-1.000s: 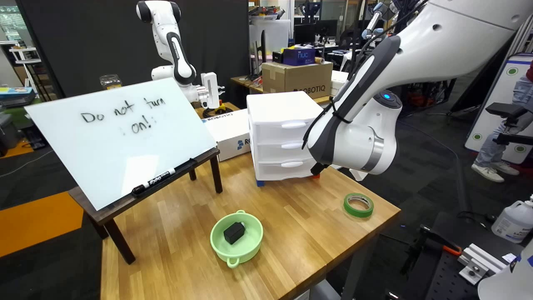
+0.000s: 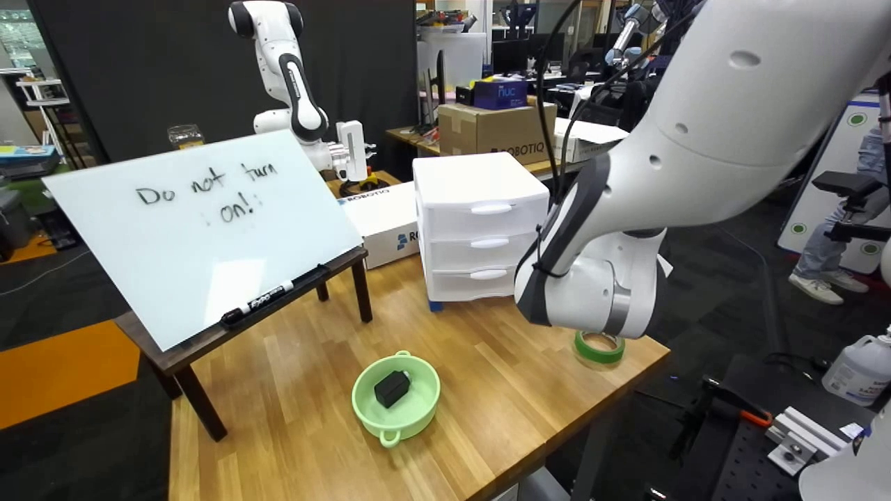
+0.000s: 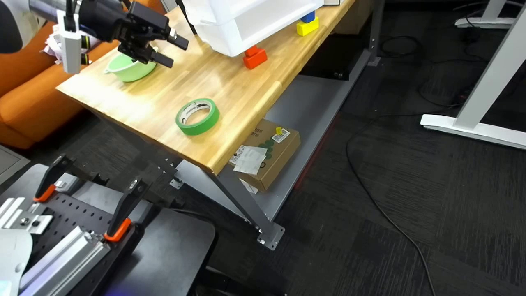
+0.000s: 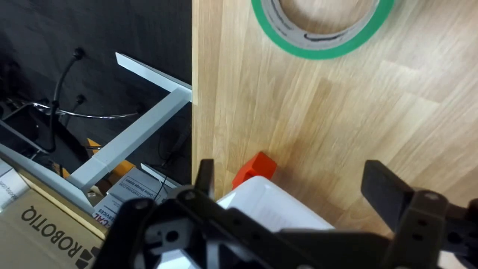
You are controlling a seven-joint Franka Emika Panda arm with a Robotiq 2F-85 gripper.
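My gripper stands open, with tabletop, a red block and part of the white drawer unit showing between its fingers. In exterior view 2 the gripper [image 3: 172, 50] is in the air over the table, its fingertips apart. Exterior view 1 has it hidden behind the arm. A roll of green tape [image 2: 599, 346] lies flat near the table's right corner; in the wrist view this tape [image 4: 322, 47] sits well above the fingers. The light green bowl [image 2: 367, 417] holds a black block [image 2: 392, 388]. The white drawer unit [image 2: 480, 225] has its three drawers closed.
Red blocks [image 3: 254, 58] sit beneath one corner of the drawers; a yellow block [image 3: 307, 26] is under another. A whiteboard [image 2: 209, 225] leans on a dark stand at the left. Bare wood separates bowl and tape, and the table edge runs close by the tape.
My arm has come lower and nearer the camera in exterior view 1, its wrist now just above the tape roll. Bowl, tape and drawers are where they were.
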